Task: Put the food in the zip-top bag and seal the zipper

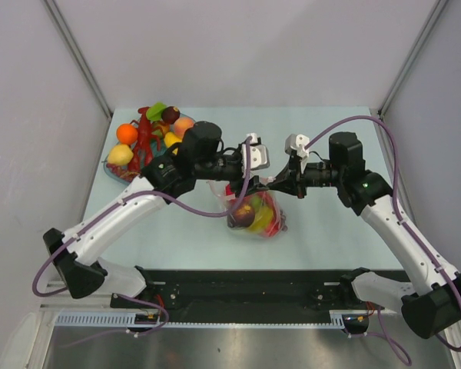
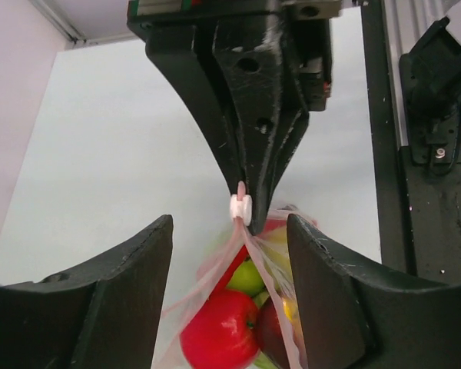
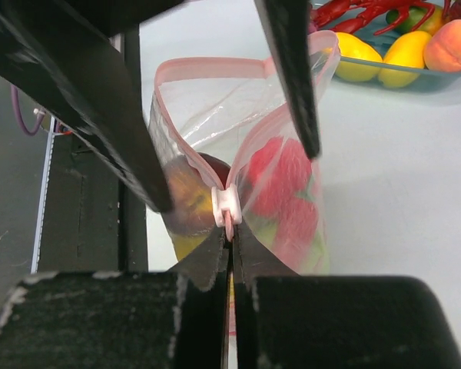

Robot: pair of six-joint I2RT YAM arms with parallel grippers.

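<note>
The clear zip top bag [image 1: 274, 230] stands on the table with its pink-edged mouth open, food inside. In the left wrist view a red round fruit [image 2: 219, 330] and a green one [image 2: 247, 277] show through the mouth. A white slider [image 3: 227, 206] sits at one end of the zipper. Just beyond it, my right gripper is shut on the pink zipper end. My left gripper is open, its fingers [image 2: 147, 250] spread on either side of the zipper edges near the slider. The top view mostly hides this spot behind both grippers.
A bluish bin [image 1: 115, 171] at the back left holds more food, including an orange [image 1: 127, 134] and a red lobster [image 1: 144, 138]. Both grippers are very close together above the bag. Table space [image 1: 323, 238] to the right is bare.
</note>
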